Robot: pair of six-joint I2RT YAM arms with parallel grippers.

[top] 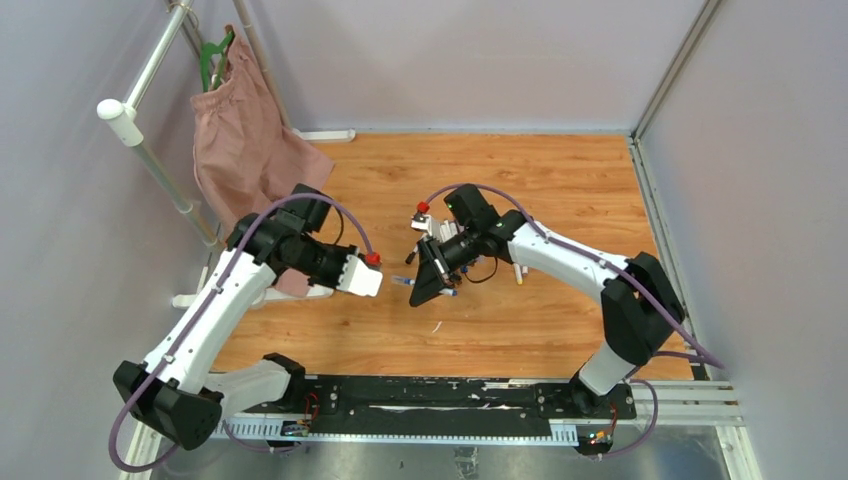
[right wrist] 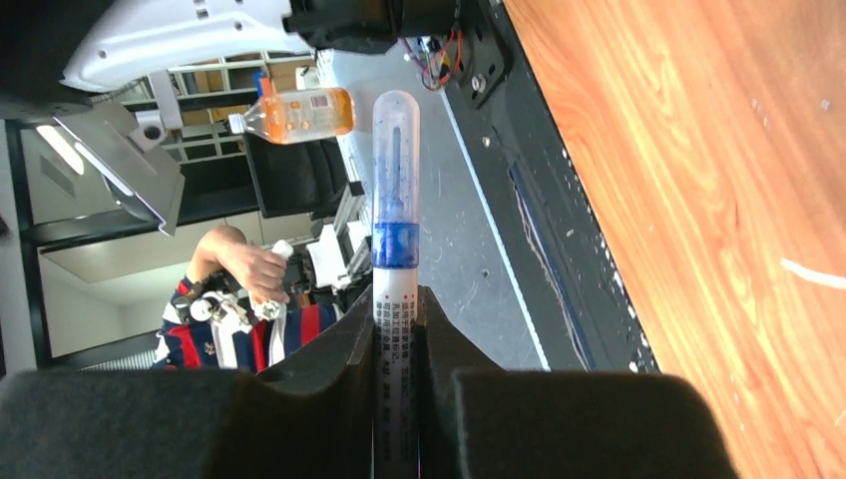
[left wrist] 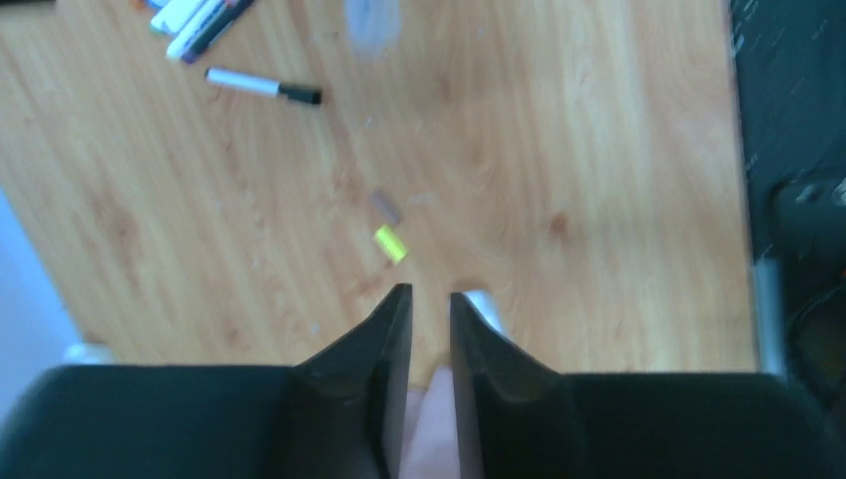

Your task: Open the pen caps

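My right gripper is shut on a white-bodied pen (right wrist: 395, 299) with a blue band. A clear cap (right wrist: 396, 150) covers its end, a tip showing through. In the top view this pen's clear end (top: 404, 281) points left across the gap between the arms. My left gripper is part open, a narrow gap between its fingers and nothing in it. In the left wrist view a white pen with a black end (left wrist: 264, 87) lies on the table. A small yellow piece (left wrist: 390, 243) and a greyish one (left wrist: 385, 207) lie nearby, blurred.
Several more pens (top: 447, 230) lie partly under the right arm. Pink cloth (top: 245, 140) hangs from a rack (top: 165, 55) at the left. A white sliver (top: 437, 326) lies on the front of the table (top: 340, 335), which is otherwise clear.
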